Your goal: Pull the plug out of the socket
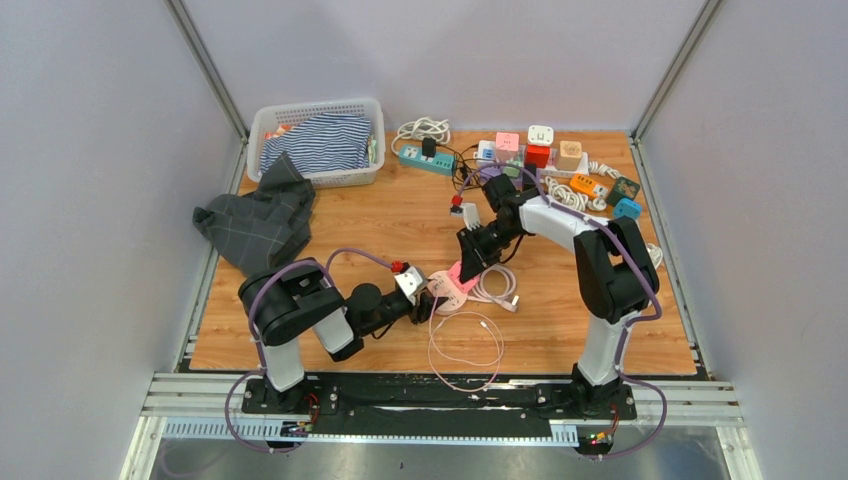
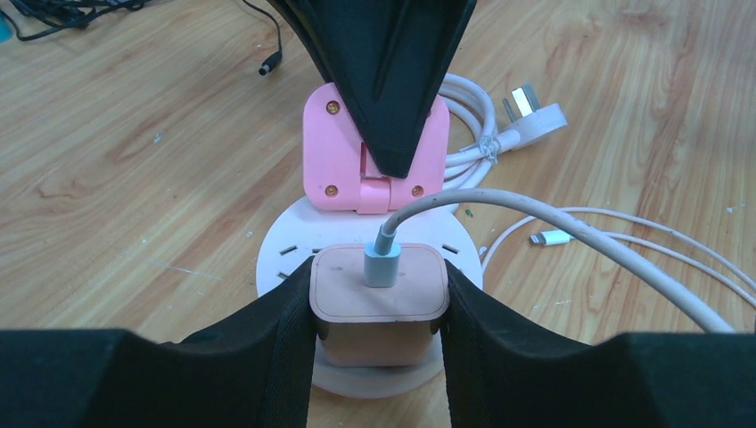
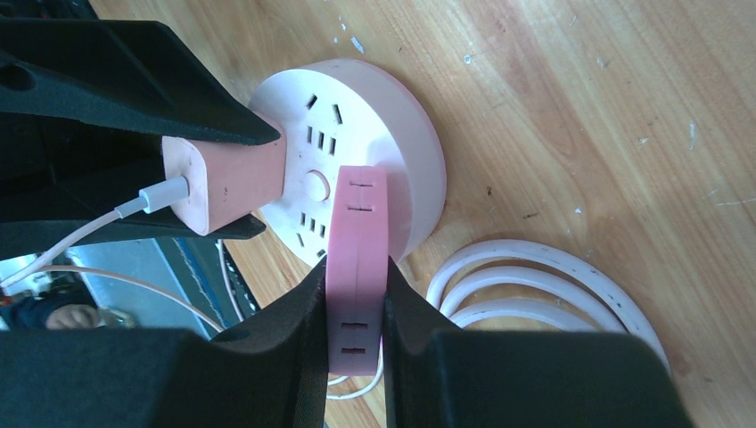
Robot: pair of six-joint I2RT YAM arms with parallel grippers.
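Note:
A pink charger plug [image 2: 378,308] with a cable plugged in sits on the face of the round socket [image 3: 406,152] near the table's centre. My left gripper is shut on that plug from the front left. My right gripper is shut on the socket's pink upright part [image 3: 357,250], holding it from the back right. In the top view both grippers meet over the socket. Whether the plug's prongs are still in the socket is hidden.
A coiled white cord [image 2: 481,134] and a thin cable [image 1: 465,360] lie beside the socket. Power strips [image 1: 425,160] and adapters crowd the back right. A basket [image 1: 350,175] and dark cloth [image 1: 250,220] occupy the left. Table around the socket is fairly clear.

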